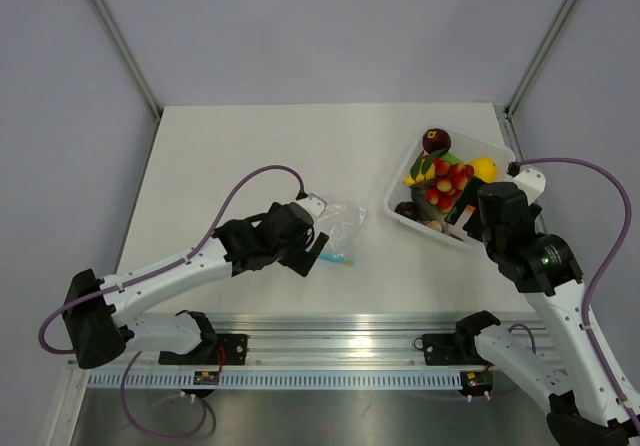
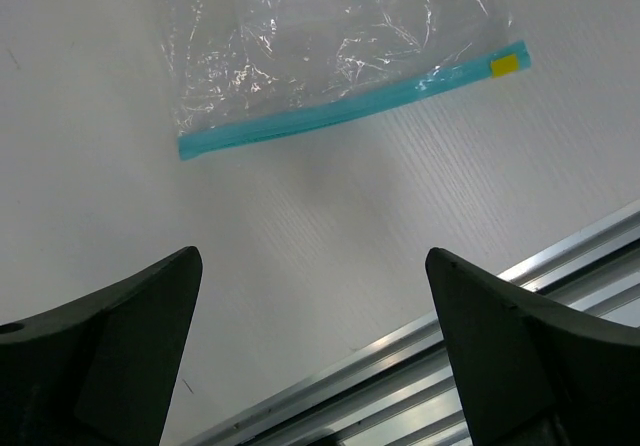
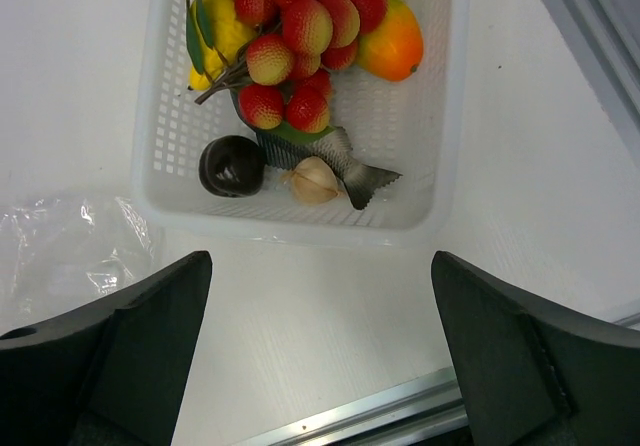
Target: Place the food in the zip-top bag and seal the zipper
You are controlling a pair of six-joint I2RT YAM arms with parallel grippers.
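The clear zip bag (image 2: 330,36) lies flat on the table, its blue zipper (image 2: 350,106) with a yellow slider along its near edge. My left gripper is open over the bag, partly covering it in the top view. The food sits in a white basket (image 3: 450,116) at right: a lychee bunch (image 3: 306,31), yellow and orange fruit (image 3: 389,46), a fish (image 3: 350,171), a garlic bulb (image 3: 312,183), a dark round item (image 3: 231,166) and more. My right gripper is open above the basket's near side, empty.
The white table (image 1: 250,136) is clear at the back and left. Metal rails (image 1: 320,328) run along the front edge, with more rails at the sides.
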